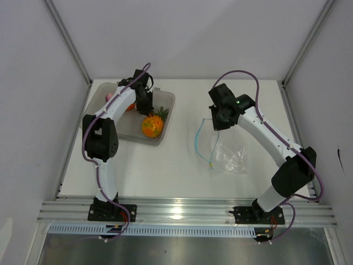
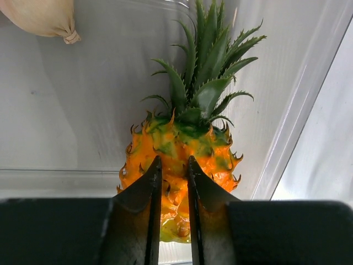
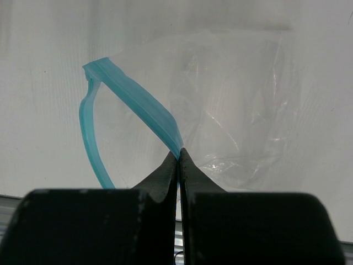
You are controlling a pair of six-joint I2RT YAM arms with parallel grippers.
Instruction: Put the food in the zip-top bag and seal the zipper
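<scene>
My left gripper is shut on the orange, spiky pineapple (image 2: 143, 141) inside the grey tray, its green crown pointing away from the fingers in the left wrist view. The clear bag (image 3: 237, 110) lies on the white surface with its blue zipper mouth (image 3: 132, 99) spread apart. My right gripper is shut on the edge of that mouth, at the fingertips. The pineapple (image 1: 152, 126) is partly under the left gripper in the top view.
The tray (image 1: 127, 133) fills the left of the surface, with an onion-like item (image 2: 38, 14) and other food (image 1: 108, 97) partly hidden. The surface between tray and bag (image 1: 185, 105) is clear.
</scene>
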